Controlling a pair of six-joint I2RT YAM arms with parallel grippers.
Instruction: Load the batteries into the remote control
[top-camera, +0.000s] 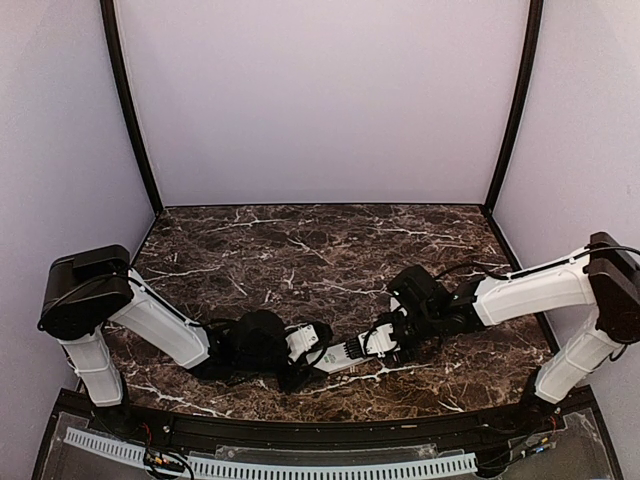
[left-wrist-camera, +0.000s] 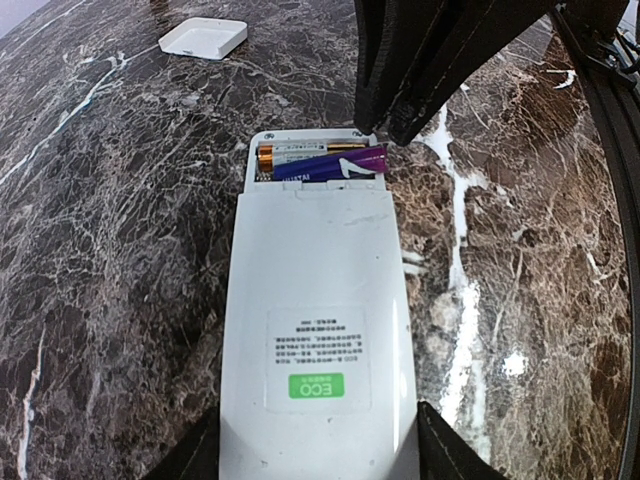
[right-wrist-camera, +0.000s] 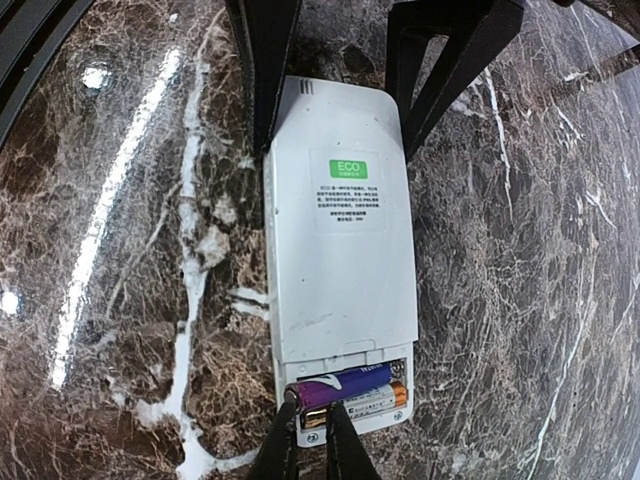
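The white remote control (left-wrist-camera: 315, 280) lies back side up on the table, my left gripper shut across its far-from-compartment end. Its battery compartment is uncovered. An orange-and-silver battery (right-wrist-camera: 375, 402) sits inside along the outer side. Beside it a blue-purple battery (right-wrist-camera: 345, 384) lies slanted, its purple end raised towards the compartment's side edge. My right gripper is at that purple end, fingertips a narrow gap apart with no battery gripped between them. Whether a fingertip touches the battery is hard to tell. From above, the arms hide most of the remote (top-camera: 338, 358).
A small white cover (left-wrist-camera: 205, 37) lies apart on the marble table, beyond the remote's compartment end. The back of the table (top-camera: 320, 240) is clear.
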